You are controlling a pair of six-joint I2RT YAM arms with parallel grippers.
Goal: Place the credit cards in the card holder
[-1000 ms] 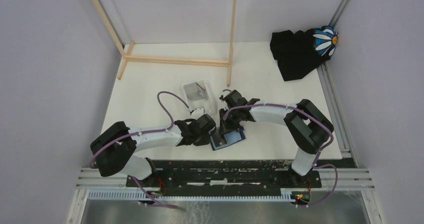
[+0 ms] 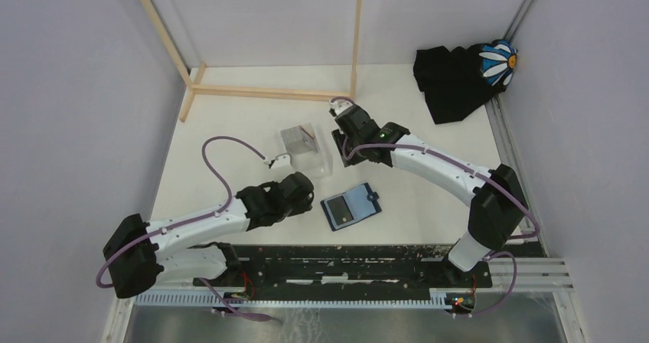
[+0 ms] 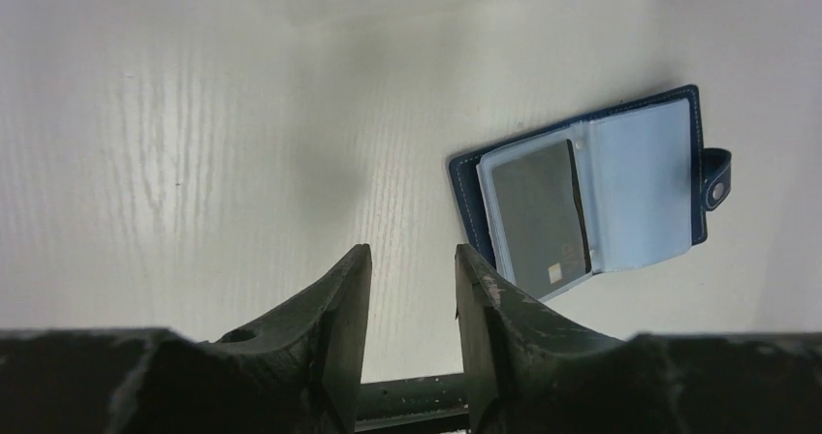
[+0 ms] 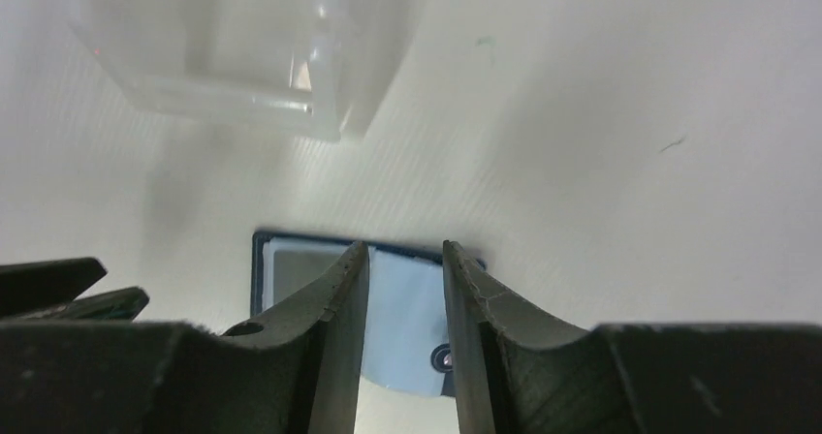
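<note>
The card holder [image 2: 357, 203] lies open and flat on the table, its cover dark blue with pale blue clear sleeves. A dark grey card [image 3: 536, 216] lies in its left sleeve; the right sleeve shows no card. Left of the holder hovers my left gripper, fingers apart and empty. My right gripper is above and behind the holder, also with a gap and nothing held between its fingers. A clear plastic box [image 2: 321, 161] behind the holder contains an upright stack of cards [image 2: 298, 139].
A wooden frame [image 2: 272, 93] spans the back of the table. Black cloth with a daisy print [image 2: 451, 86] sits at the back right. Bare table surrounds the holder on its right.
Both arms have drawn away from the card holder, the right one backward and up, the left one to the left. The holder is now uncovered in the top view.
</note>
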